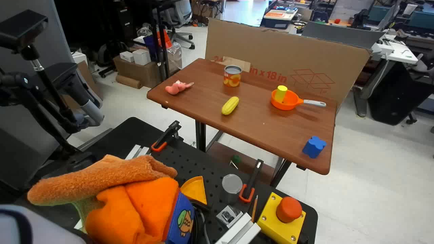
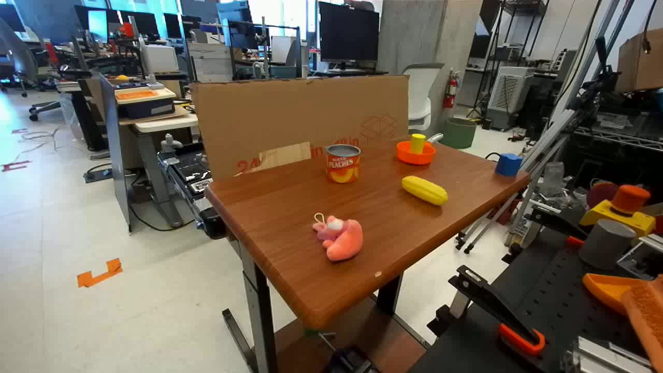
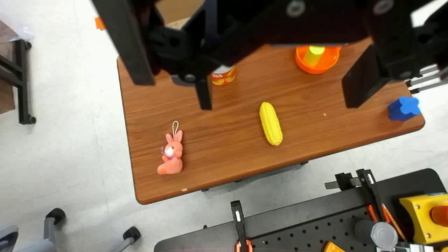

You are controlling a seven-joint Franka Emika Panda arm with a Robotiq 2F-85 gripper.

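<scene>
From above, the wrist view shows my gripper open, its two dark fingers wide apart with nothing between them. Beneath lies a yellow corn cob [image 3: 271,124] on the brown table [image 3: 226,147]. A pink plush toy [image 3: 172,156] with a loop rests near the table's left end. The peach can [image 3: 223,76] is partly hidden by the gripper body. An orange toy pan [image 3: 317,69] holds an upright yellow cylinder [image 3: 313,56]. Near the right corner stands a blue flower-shaped block [image 3: 404,109]. Neither exterior view shows the gripper.
A cardboard sheet [image 1: 284,59] stands along the table's far edge. Across a gap on the near side is a black perforated bench [image 1: 162,162] with clamps, an orange cloth [image 1: 126,203] and a red-buttoned yellow box [image 1: 280,219]. Bare wood surrounds the corn.
</scene>
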